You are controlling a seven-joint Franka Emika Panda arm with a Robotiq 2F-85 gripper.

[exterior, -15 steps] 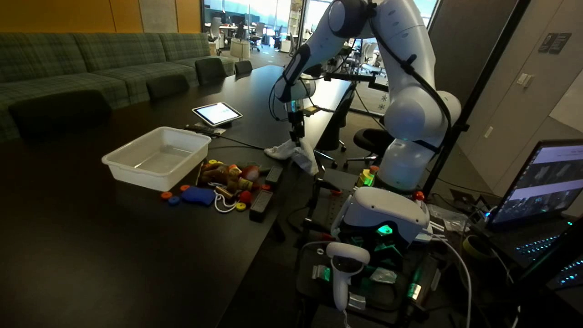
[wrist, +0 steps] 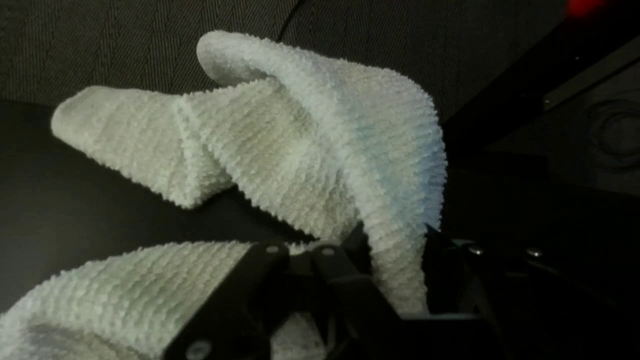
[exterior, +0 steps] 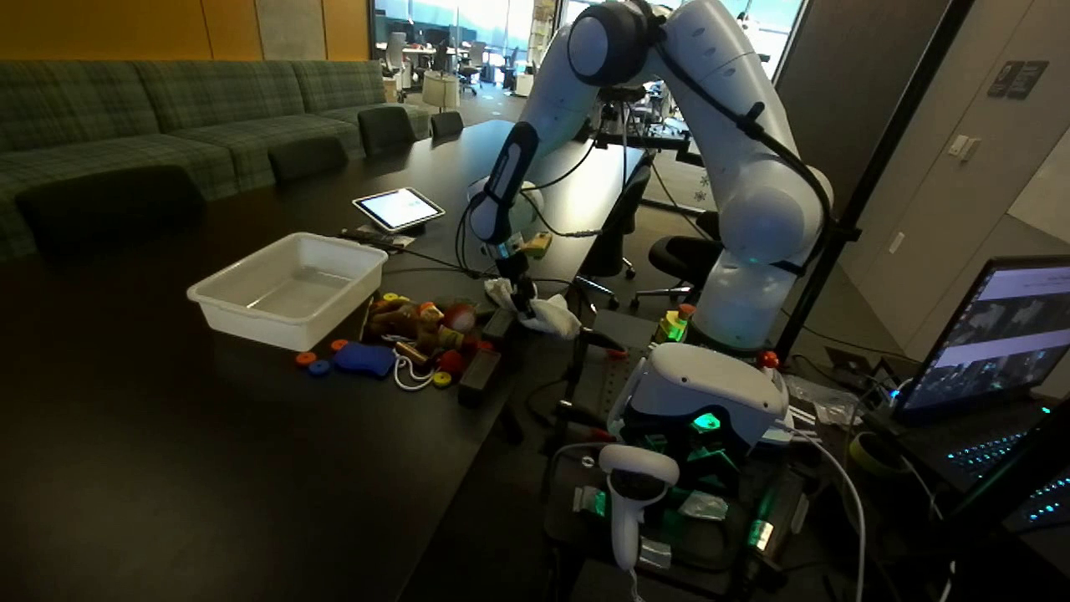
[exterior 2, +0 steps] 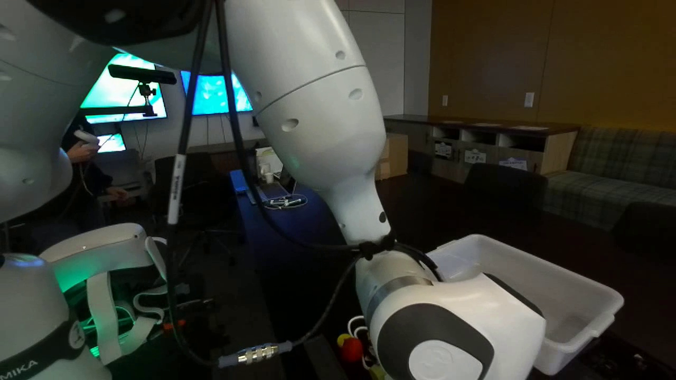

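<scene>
A white ribbed cloth (exterior: 551, 316) lies bunched at the table's right edge, part of it reaching past the edge. My gripper (exterior: 522, 304) points down onto it and is shut on a fold. Close up in the wrist view, the cloth (wrist: 288, 156) spreads in folds on both sides of the gripper. Dark fingers (wrist: 342, 270) cover the pinched part, so how much is gripped is hidden. Exterior view 2 shows neither the cloth nor the gripper; the arm blocks them.
An empty white bin (exterior: 291, 286) stands on the table, left of a pile of toys (exterior: 426, 326). A dark block (exterior: 479, 377) and a blue item (exterior: 363, 359) lie near the pile. Behind is a tablet (exterior: 398, 209). The table's front left is clear.
My gripper has come nearer the camera and a little left and lower in exterior view 1. The cloth has shifted with it, its hanging end now a little farther down.
</scene>
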